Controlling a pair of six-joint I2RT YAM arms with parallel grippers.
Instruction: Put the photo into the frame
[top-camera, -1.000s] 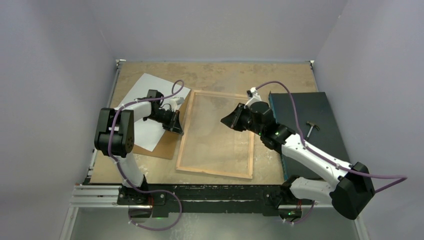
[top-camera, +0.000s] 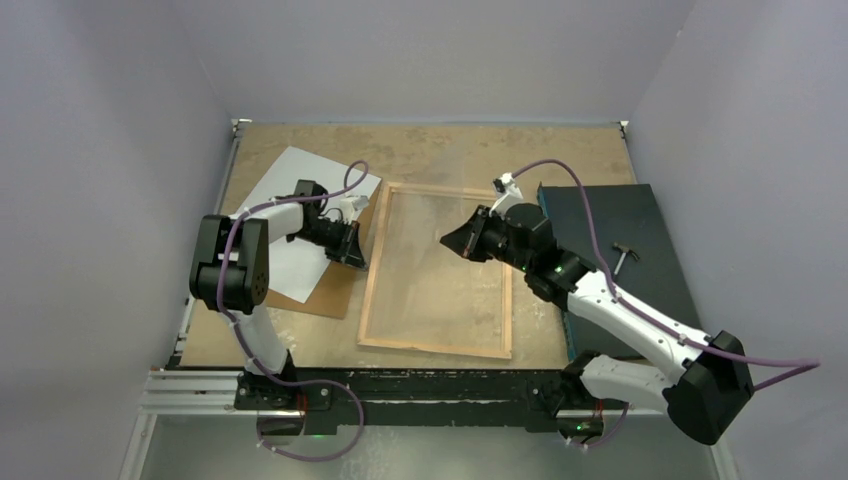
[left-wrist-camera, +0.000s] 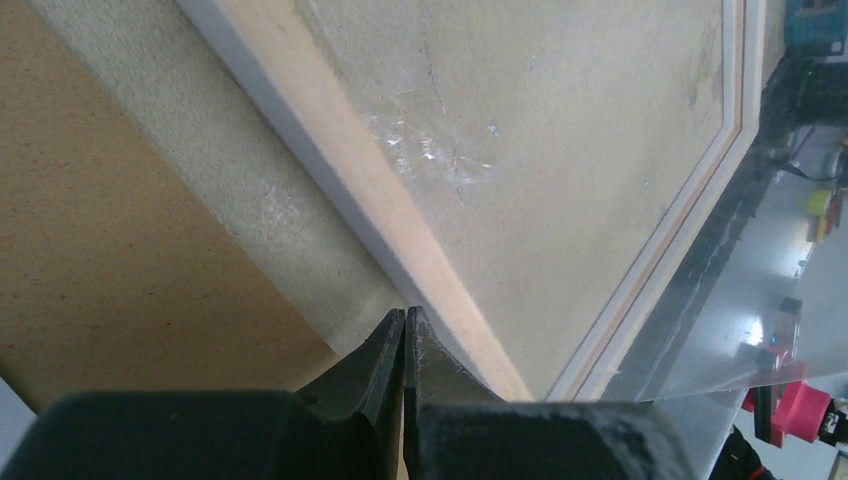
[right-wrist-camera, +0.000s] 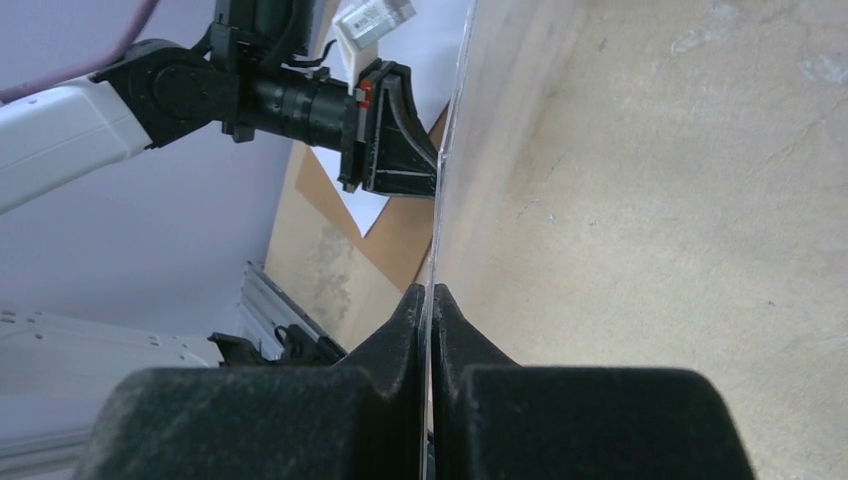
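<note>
The wooden frame (top-camera: 435, 348) lies flat in the middle of the table, the bare tabletop showing inside it. Close by its left bar, my left gripper (top-camera: 361, 266) is shut; in the left wrist view its tips meet beside the frame's bar (left-wrist-camera: 390, 195) with nothing between them. Above the frame my right gripper is shut on the edge of a thin clear sheet (right-wrist-camera: 441, 190), which stands nearly edge-on in that view. A white sheet (top-camera: 290, 265) rests over a brown board (top-camera: 325, 298) at the left. No printed picture shows.
A dark board (top-camera: 640, 290) with a small hammer (top-camera: 625, 256) on it covers the table's right side. Bare tabletop (top-camera: 430, 140) runs along the back. Purple cables trail from both arms.
My left gripper looks still, and the right one has hardly moved.
</note>
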